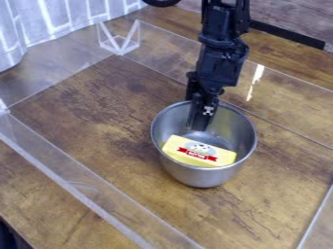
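Observation:
A steel bowl point(220, 171) sits on the wooden table, right of centre. Inside it lies a yellow block point(198, 153) with a red and white label. My black gripper point(201, 115) hangs down from above into the back of the bowl, its fingertips low inside the rim, above and behind the block. Its dark fingers are hard to make out, so how wide they stand is unclear.
Clear plastic edging runs along the table's left and back. A white wire-like piece point(119, 42) stands at the back left, near a light cloth point(39, 15). The left part of the table point(85, 112) is bare.

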